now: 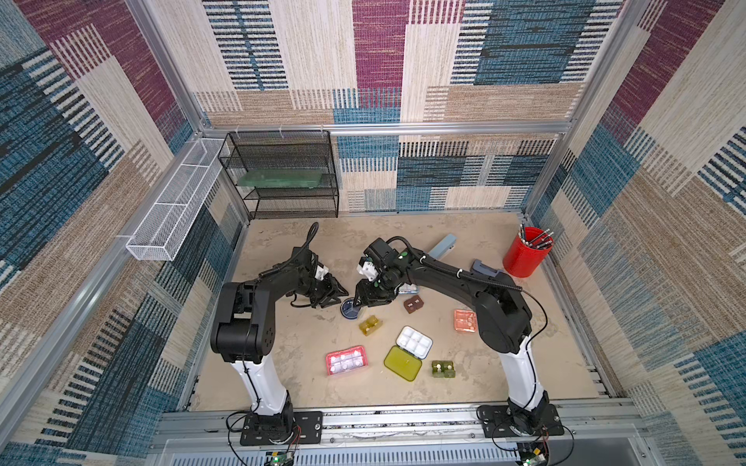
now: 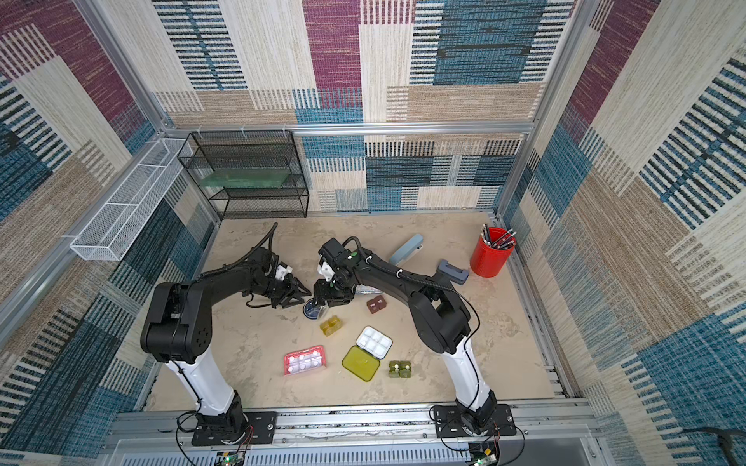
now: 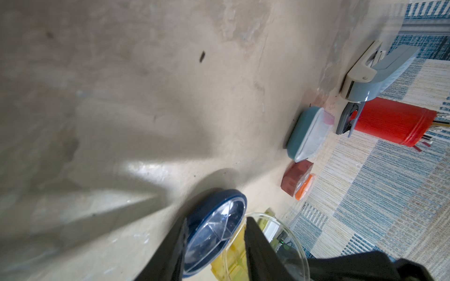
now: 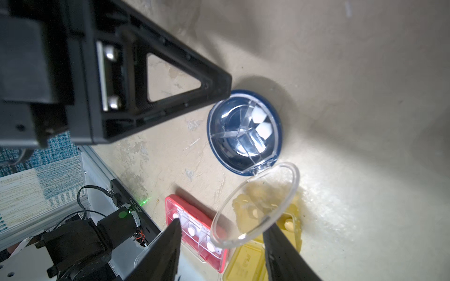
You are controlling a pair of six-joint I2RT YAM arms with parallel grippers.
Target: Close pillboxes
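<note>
A round dark blue pillbox point(image 4: 243, 133) with two white pills lies on the table, its clear lid point(image 4: 255, 206) raised on its hinge. My left gripper hangs just to its left, fingers apart with nothing gripped. My right gripper is open over the lid side of the pillbox. Beside it is a yellow pillbox point(image 1: 370, 324); a red one point(image 1: 346, 359), an open green-and-white one point(image 1: 402, 363), an olive one point(image 1: 443, 369), a brown one point(image 1: 413, 303) and an orange one point(image 1: 464, 320) are spread around.
A stapler point(image 1: 441, 247), a dark grey object point(image 2: 452, 271) and a red pen cup point(image 1: 527, 252) stand at the back right. A black mesh rack point(image 1: 279, 202) stands at the back left. The table's front left is clear.
</note>
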